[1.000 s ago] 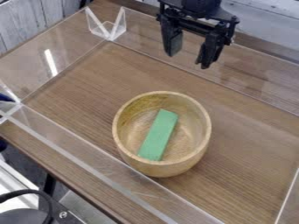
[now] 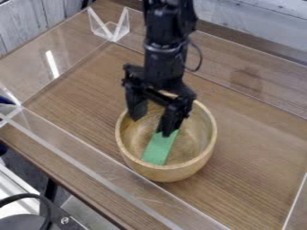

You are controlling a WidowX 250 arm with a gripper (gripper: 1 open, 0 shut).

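The dark gripper (image 2: 156,112) has its fingers apart over a round tan bowl (image 2: 200,145), reaching down from the top of the view with its fingers at the bowl's back half. A green oblong object (image 2: 157,149) lies in the bowl, its upper part near or partly behind the right fingers. Nothing shows held in the gripper.
The wooden table (image 2: 72,108) is largely clear around the bowl. A clear plastic piece (image 2: 108,27) stands at the back left. Cables and dark equipment (image 2: 36,211) lie at the lower left, beyond the table's edge.
The gripper has come down and forward from the back of the table to over the bowl. The bowl and green object look to be in the same place.
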